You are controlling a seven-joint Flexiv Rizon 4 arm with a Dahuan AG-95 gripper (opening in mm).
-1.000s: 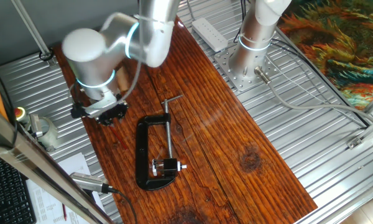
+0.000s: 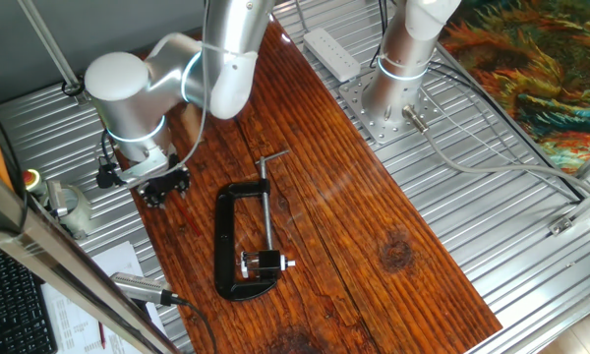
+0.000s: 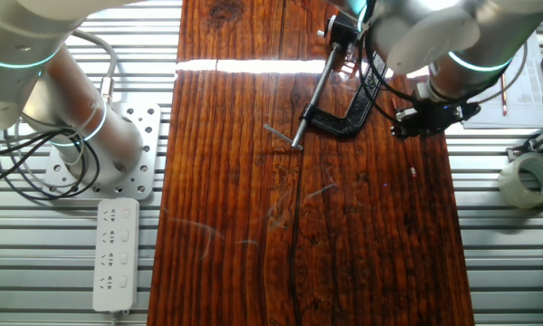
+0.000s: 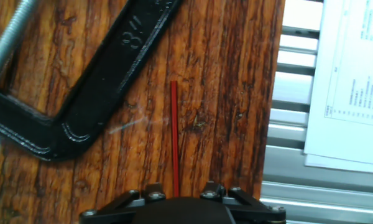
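In the wrist view a thin red stick (image 4: 174,124) lies flat on the brown wooden board, nearly upright in the picture. Its lower end runs out of sight behind the gripper's dark body. My gripper is open, its two fingers apart on either side of the stick's line; I see no contact. From exterior view 1, the gripper (image 2: 165,195) hovers low at the board's left edge, left of a black C-clamp (image 2: 224,231). Exterior view 2 shows the gripper (image 3: 434,119) near the right edge, its fingertips hard to make out.
The clamp's metal screw and handle (image 2: 267,211) reach toward the board's middle. Paper sheets (image 4: 354,81) lie beyond the board's edge. A tape roll (image 3: 530,178) sits on the metal slats, and a white power strip (image 3: 117,255) lies opposite. The board right of the clamp is clear.
In exterior view 1 the gripper and its wrist have shifted a little left and down the picture, toward the board's left edge. The clamp has not moved.
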